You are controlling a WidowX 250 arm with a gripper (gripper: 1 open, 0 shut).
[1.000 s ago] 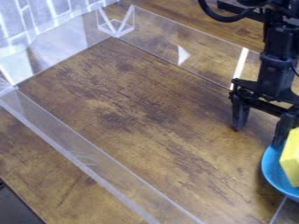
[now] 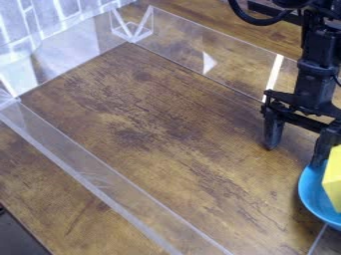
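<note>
My black gripper (image 2: 297, 144) hangs at the right side of the camera view, its two fingers spread apart and low over the wooden surface. Beside and just below its right finger, a blue round dish (image 2: 310, 199) is cut off by the frame edge, with a yellow object (image 2: 332, 177) in it. I see nothing held between the fingers.
Clear plastic walls (image 2: 80, 144) enclose the wooden board (image 2: 154, 139), which is bare across its middle and left. A white grid-patterned cloth or panel (image 2: 40, 25) lies beyond the back-left wall.
</note>
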